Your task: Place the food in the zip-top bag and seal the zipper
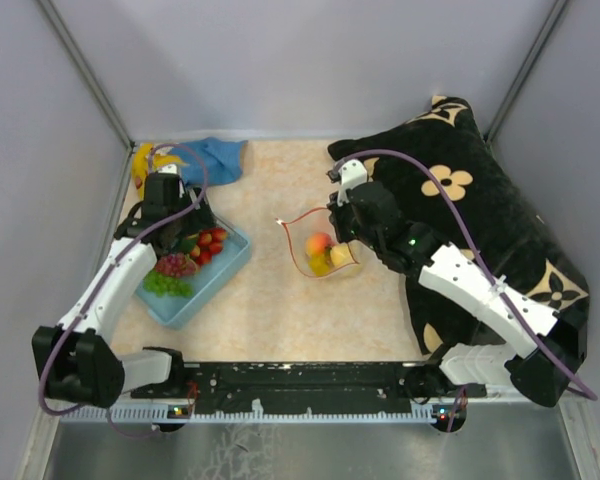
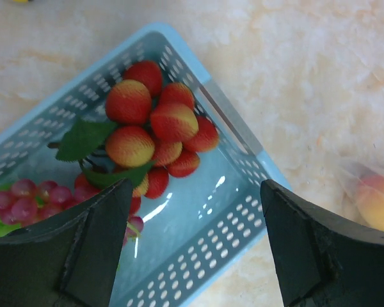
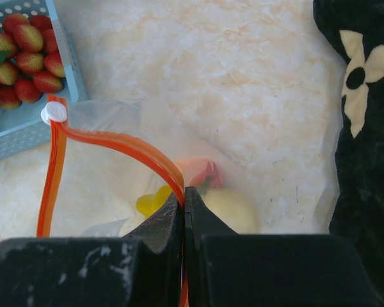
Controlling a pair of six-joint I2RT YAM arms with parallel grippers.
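Observation:
The blue basket at left holds strawberries, green leaves and grapes. My left gripper hangs open above it, nothing between its fingers. At centre stands the clear zip top bag with orange rim, round peach-like food and yellow food inside. My right gripper is shut on the bag's rim, which runs into its fingertips, holding the opening up.
A blue cloth with yellow shapes lies at back left. A black flowered cushion fills the right side. The table is clear in front of the bag.

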